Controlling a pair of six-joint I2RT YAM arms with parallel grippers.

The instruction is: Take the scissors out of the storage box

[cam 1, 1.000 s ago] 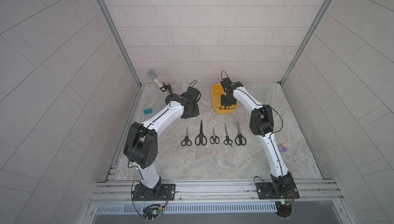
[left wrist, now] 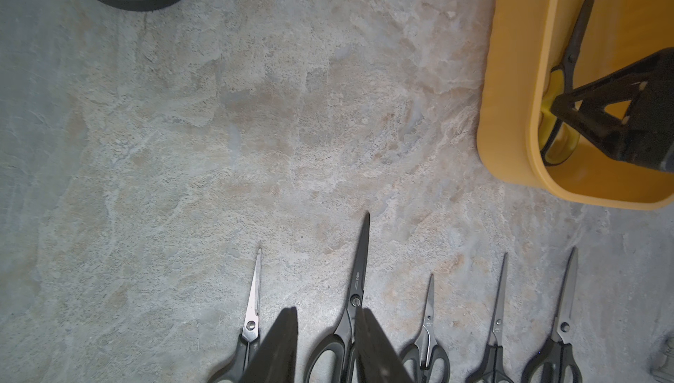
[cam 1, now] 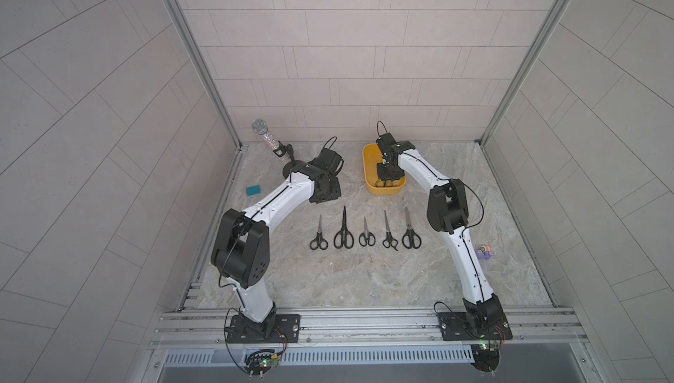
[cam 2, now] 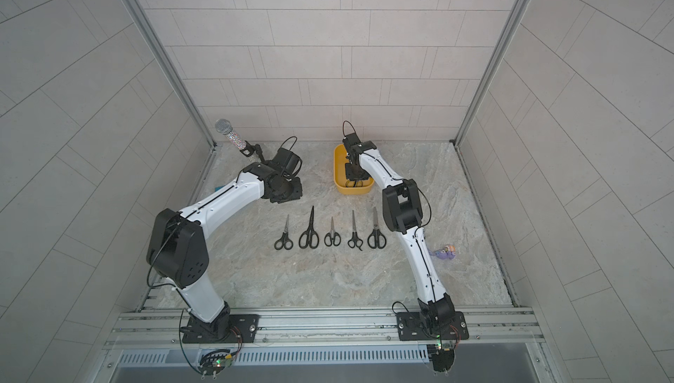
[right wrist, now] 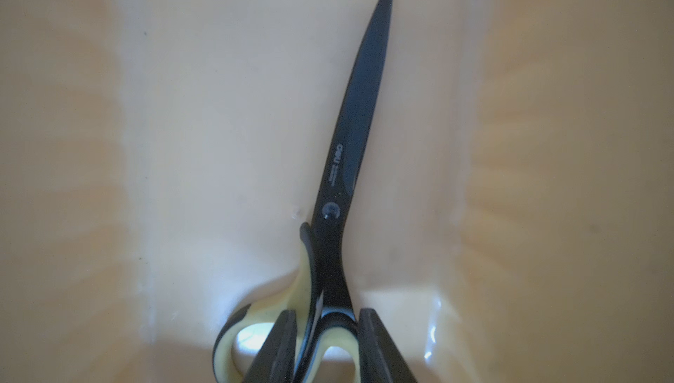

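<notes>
In the right wrist view, black-bladed scissors (right wrist: 344, 151) with pale yellow handles lie on the floor of the yellow storage box (cam 1: 370, 185). My right gripper is open inside the box, its fingertips on either side of the scissors where the handles begin. The left wrist view shows the same scissors (left wrist: 570, 60) along the box's near side wall. My left gripper hovers over the table left of the box, part open with nothing held between its fingers; a black pair of scissors (left wrist: 358, 263) lies below it.
Several black-handled scissors lie in a row in front of the box, including one pair (cam 1: 410, 235) at the right end. A microphone on a stand (cam 1: 269, 140) is at the back left, near a blue block (cam 1: 252, 190). The front table is clear.
My right gripper has shifted very slightly to the left within the box. The left arm and the row of scissors look unchanged.
</notes>
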